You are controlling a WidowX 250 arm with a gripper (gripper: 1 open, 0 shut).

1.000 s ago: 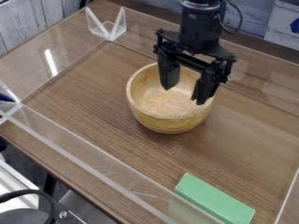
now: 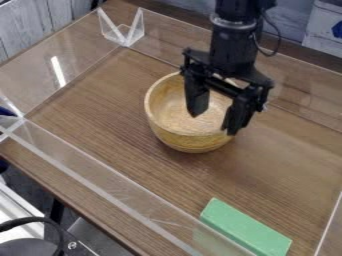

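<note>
My black gripper [image 2: 218,115] hangs from the top centre over a yellow round bowl [image 2: 174,131], its two fingers spread open at either side of the bowl's interior, the right one near the bowl's right rim. Nothing shows between the fingers. The bowl looks empty.
A green block [image 2: 246,228] lies at the lower right of the wooden table. A small clear plastic piece [image 2: 122,28] is at the top left, a white object [image 2: 323,30] at the top right. Black cabling is at the lower left. The table's left middle is clear.
The gripper has moved slightly down in the view, lower over the bowl, staying open. The bowl and green block look unmoved.
</note>
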